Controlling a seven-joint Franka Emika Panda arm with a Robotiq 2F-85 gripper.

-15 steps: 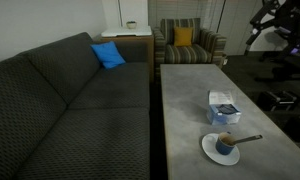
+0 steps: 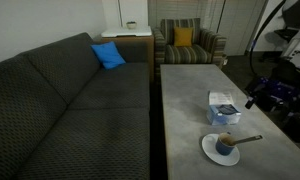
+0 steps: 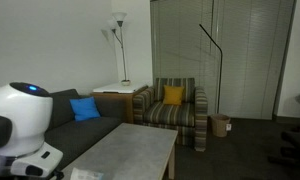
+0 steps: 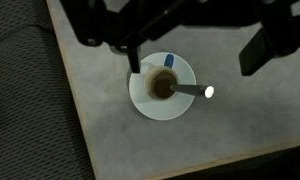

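A cup [image 2: 225, 143] with a blue outside stands on a white saucer [image 2: 210, 150] near the table's front end. From it a spoon [image 2: 249, 139] sticks out to the right. Seen from above in the wrist view, the cup [image 4: 158, 86] holds something brown, its blue handle [image 4: 169, 60] points up the picture, and the spoon [image 4: 197, 90] leans over the rim. My gripper [image 2: 262, 100] is over the table, above the cup. The wrist view shows the gripper open, its dark fingers wide apart with nothing held between them.
A blue and white box [image 2: 221, 116] with raised flaps sits on the grey table [image 2: 185, 90] behind the cup. A dark sofa [image 2: 90, 125] lines the left side, and a striped armchair [image 2: 182, 53] stands beyond the table. The table's far half is clear.
My arm has come down and forward at the right, from beyond the table's edge to over its right side. The cup, saucer, spoon and box have not moved.
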